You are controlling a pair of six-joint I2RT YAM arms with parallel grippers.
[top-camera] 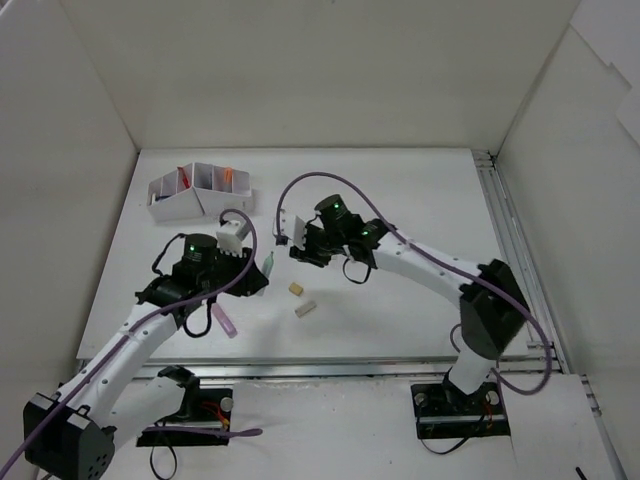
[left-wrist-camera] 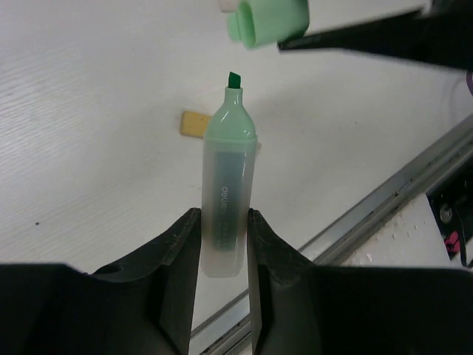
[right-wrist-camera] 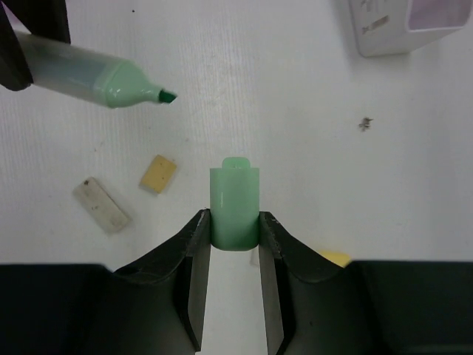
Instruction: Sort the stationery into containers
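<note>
A pale green highlighter (left-wrist-camera: 228, 185) with its dark green tip bare stands between the fingers of my left gripper, which is shut on its body. In the top view the left gripper (top-camera: 258, 276) holds it over the table, left of centre. The light green cap (right-wrist-camera: 235, 207) is apart from the pen, with my right gripper shut on it. From above, that right gripper (top-camera: 303, 256) hangs to the right of the highlighter; the cap is hidden there. A white divided container (top-camera: 180, 205) at the back left holds red and orange items.
A yellowish block (top-camera: 296, 288) and a whitish block (top-camera: 305, 309) lie on the table in front of the grippers. Near the left arm lies a pink stick (top-camera: 222, 319). The table's right half is mostly clear beneath the right arm.
</note>
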